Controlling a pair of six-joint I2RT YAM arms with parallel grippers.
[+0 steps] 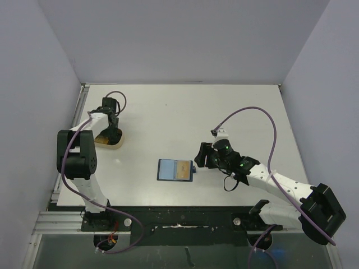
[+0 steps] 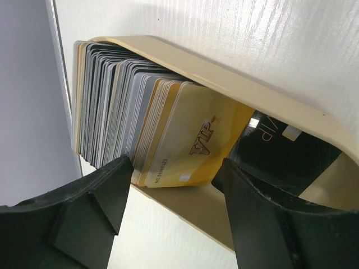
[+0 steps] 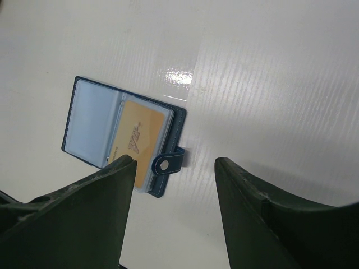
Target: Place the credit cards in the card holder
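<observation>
A tight row of credit cards fills one end of a beige box in the left wrist view, a gold VIP card facing outward. A black VIP card lies flatter at the box's other end. My left gripper is open over the box, its fingers apart with nothing held. The blue card holder lies opened out on the table, a gold card under its right clear sleeve. Right of it, my right gripper hangs with its fingers apart and nothing between them.
The beige box stands at the table's left edge, close to the grey side wall. The holder's snap strap sticks out at its right side. White table is clear across the middle and back.
</observation>
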